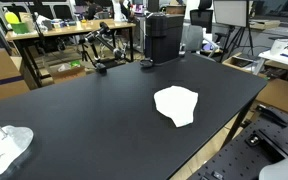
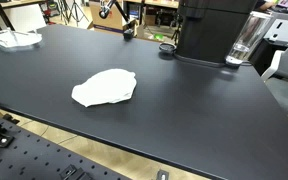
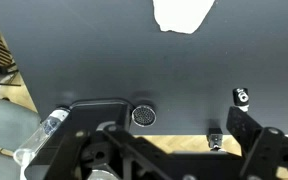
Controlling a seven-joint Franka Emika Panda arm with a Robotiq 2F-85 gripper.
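Observation:
In the wrist view my gripper stands open above the dark table, its two fingers far apart and nothing held between them. A flat white cloth or paper (image 3: 182, 12) lies at the top edge of that view, well away from the fingers. The same white piece shows on the tabletop in the first exterior view, as a white sheet (image 1: 176, 105), and in the second, as a pale sheet (image 2: 105, 87). Another white, crumpled-looking item (image 1: 4, 149) rests at the table's left. I cannot make out the gripper clearly in either exterior view.
A tall black box (image 2: 212, 32) stands at the table's edge, beside a clear container (image 2: 246, 38). A small round black item (image 3: 144, 115) lies near the box. A small black-and-white item (image 3: 241, 98) is by the right finger. Near the middle of the table (image 1: 94, 115) is the flat white piece.

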